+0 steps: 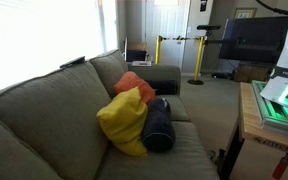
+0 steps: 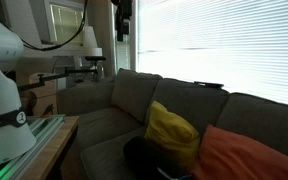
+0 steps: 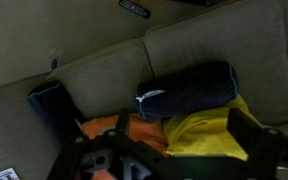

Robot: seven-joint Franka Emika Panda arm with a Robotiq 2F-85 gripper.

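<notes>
A yellow pillow (image 1: 124,122) leans on the grey couch, with an orange pillow (image 1: 131,84) behind it and a dark bolster (image 1: 158,127) in front. From above, the wrist view shows the bolster (image 3: 187,91) with blue trim lying against the yellow pillow (image 3: 206,133); the orange pillow (image 3: 144,133) is partly covered by my gripper. A second dark cushion (image 3: 56,108) lies to their left. My gripper looks open, its dark fingers apart over the pillows. High at the top edge, the gripper (image 2: 121,32) hangs clear of the couch.
A dark slim object (image 1: 73,63) rests on the couch back. A small dark object with buttons (image 3: 134,8) shows at the wrist view's top edge. To the right stands a wooden table (image 1: 261,125). The couch seat (image 1: 189,155) has bare room in front.
</notes>
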